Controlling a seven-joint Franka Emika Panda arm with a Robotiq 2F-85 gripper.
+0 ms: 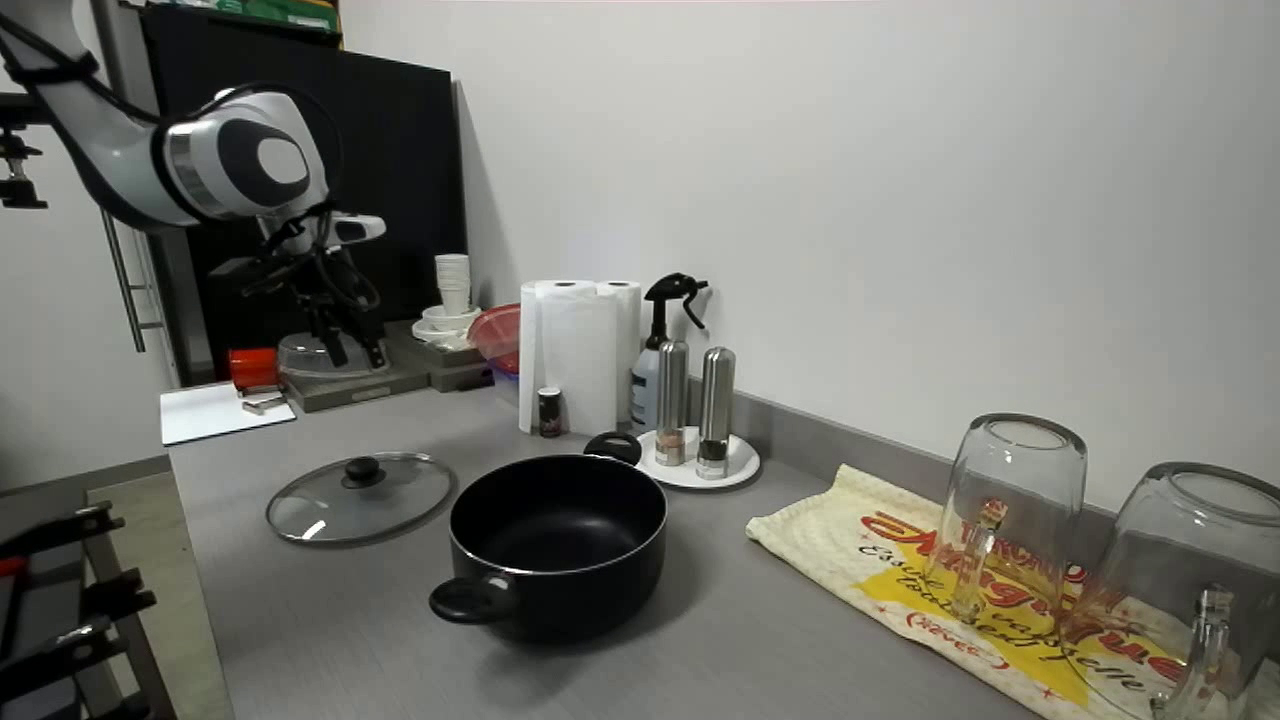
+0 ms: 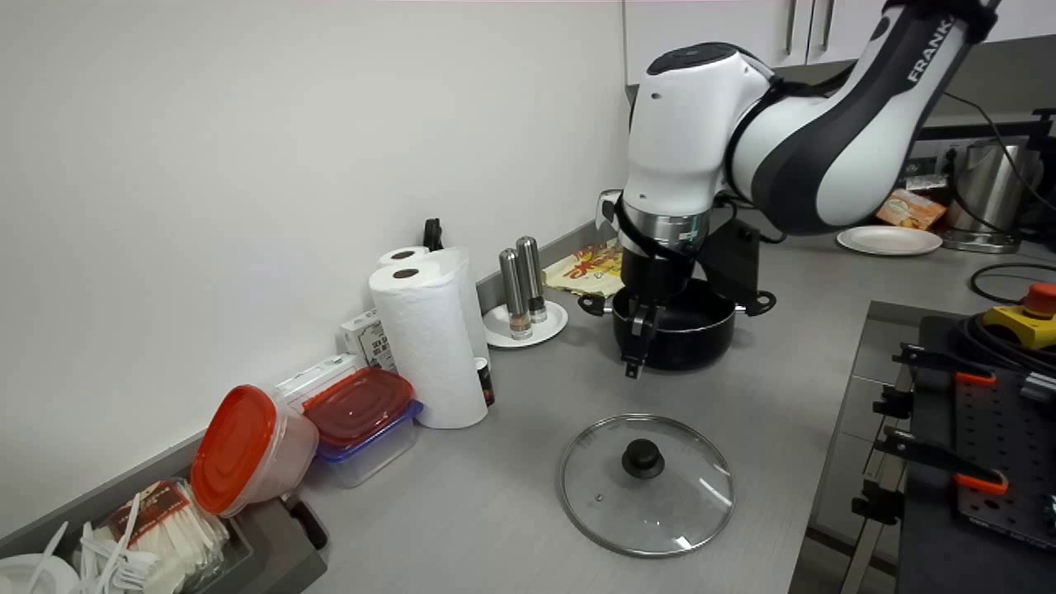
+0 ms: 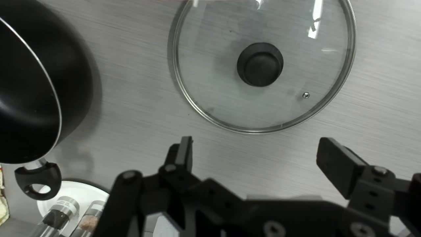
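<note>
A round glass lid point(image 3: 221, 94) with a metal rim and a black knob point(image 3: 260, 65) lies flat on the grey counter. To its left in the wrist view stands a black two-handled pot point(image 3: 75, 75), empty inside as exterior view 1 shows. My gripper is open, its fingers point(image 3: 335, 166) wide apart with only bare counter showing between them. In exterior view 1 the gripper point(image 1: 357, 358) hangs in the air above the lid point(image 1: 300, 510), clear of it. The pot point(image 1: 558, 588) sits uncovered beside the lid.
Pepper mills point(image 1: 715, 414) on a white plate point(image 1: 746, 470) and paper towel rolls point(image 1: 578, 360) stand along the wall. Glass mugs point(image 1: 1020, 450) rest on a printed towel point(image 1: 828, 528). Plastic tubs point(image 2: 361, 406) lie beyond the rolls. Counter in front of the lid is free.
</note>
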